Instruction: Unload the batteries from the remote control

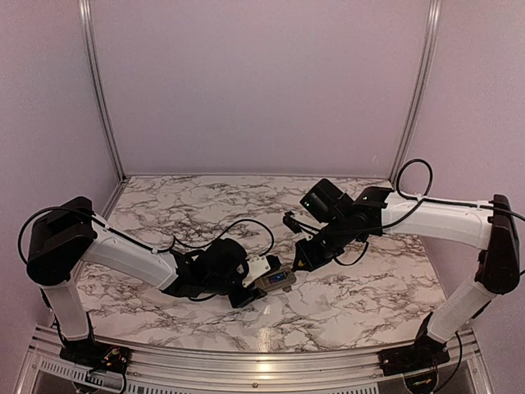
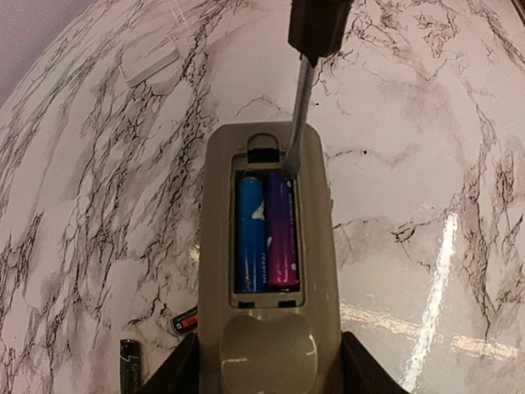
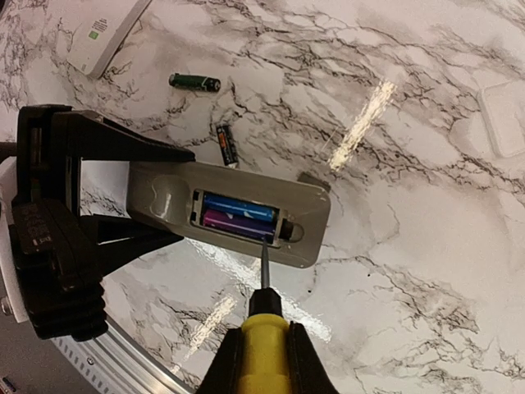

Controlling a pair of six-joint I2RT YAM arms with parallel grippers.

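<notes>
My left gripper is shut on the grey remote control (image 2: pixel 267 345), whose back compartment is uncovered, with a blue battery (image 2: pixel 251 234) and a purple battery (image 2: pixel 281 238) lying side by side inside. My right gripper is shut on a yellow-handled screwdriver; the blade's tip is at the edge of the compartment, by the upper end of the purple battery in the left wrist view. In the top view both arms meet near the middle front of the table.
A loose green battery (image 3: pixel 194 82) and a dark orange-banded battery (image 3: pixel 226 146) lie on the marble table. A white object (image 3: pixel 102 37) and a pale rounded piece (image 3: pixel 500 115) lie farther off. The table's metal front rail runs nearby.
</notes>
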